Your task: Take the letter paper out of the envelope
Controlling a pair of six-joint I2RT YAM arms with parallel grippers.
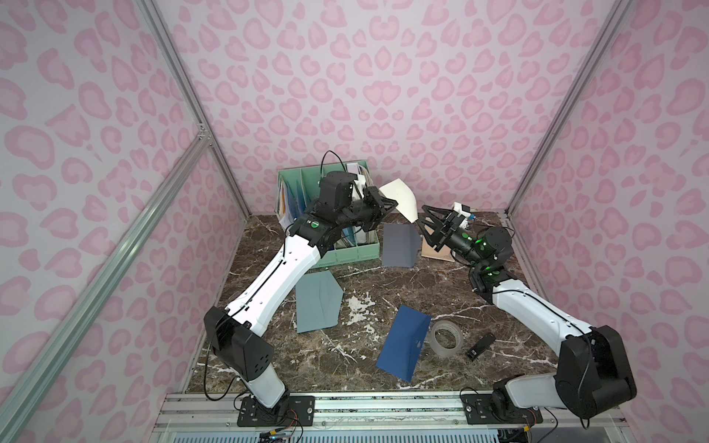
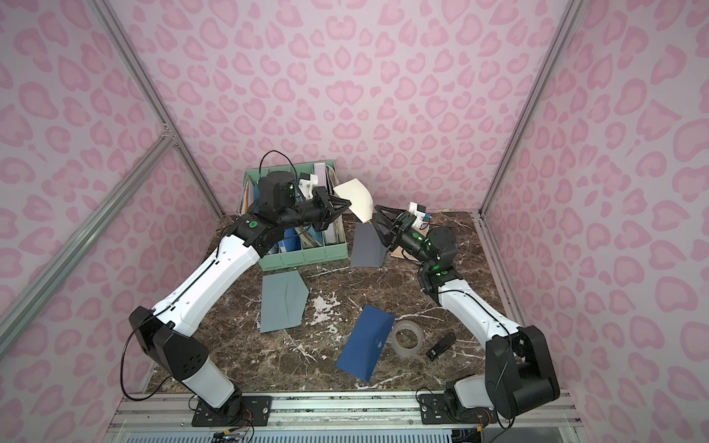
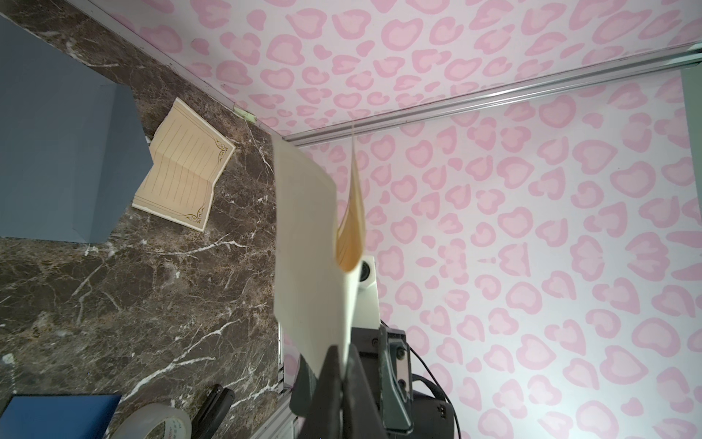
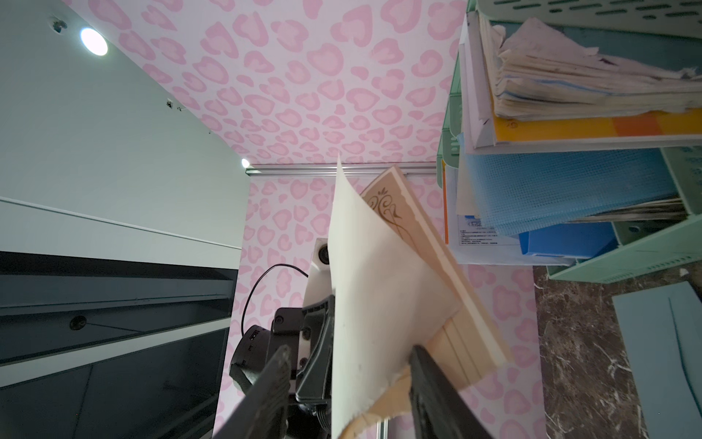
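Observation:
My left gripper is shut on a folded sheet of lined paper with a cream back, held up in the air; in the left wrist view it stands upright with one flap lifted, showing a tan inside. In the right wrist view a lined flap with a brown ornamental corner shows behind the cream back. My right gripper stands open just right of the folded sheet's lower end; its blurred fingers flank that paper, and whether they touch it cannot be told.
A green file box full of papers stands at back left. A grey sheet, another folded sheet of lined paper, a teal envelope, blue envelope, tape roll and black object lie on the marble table.

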